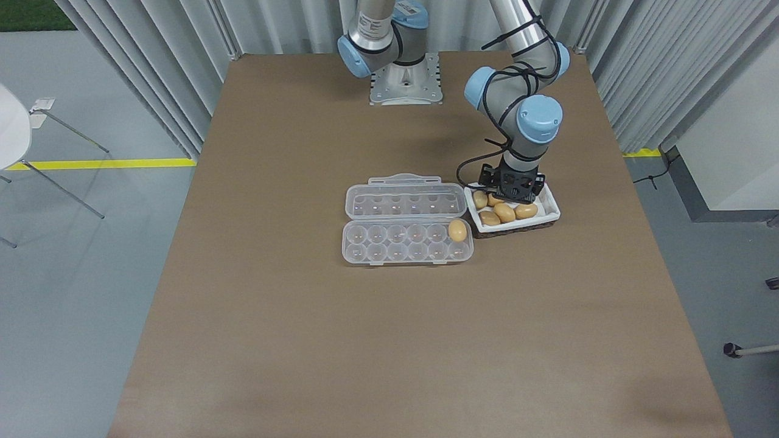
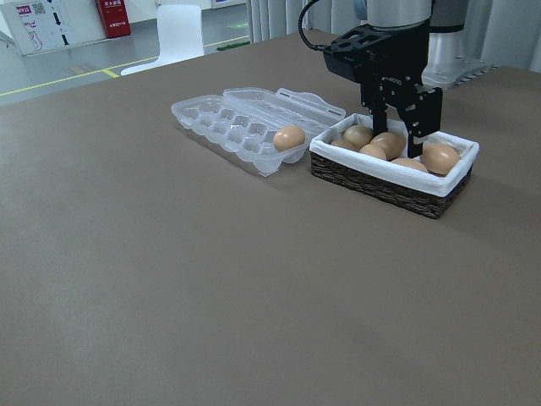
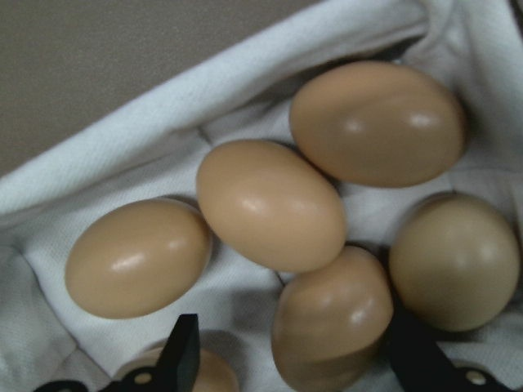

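Observation:
A cloth-lined dark wicker basket [image 2: 377, 186] holds several brown eggs [image 3: 270, 204]. My gripper [image 2: 397, 135] is down inside it, among the eggs. In the wrist view its two dark fingertips show apart at the bottom edge, beside an egg [image 3: 327, 322] lying near the right one; whether they touch it is unclear. An open clear plastic egg carton [image 1: 394, 244] lies left of the basket, with a single egg [image 1: 457, 230] at the right end of its tray's back row.
The brown table [image 1: 416, 336] is clear in front and to the left. The robot's base [image 1: 405, 91] stands at the back edge, with curtains behind it.

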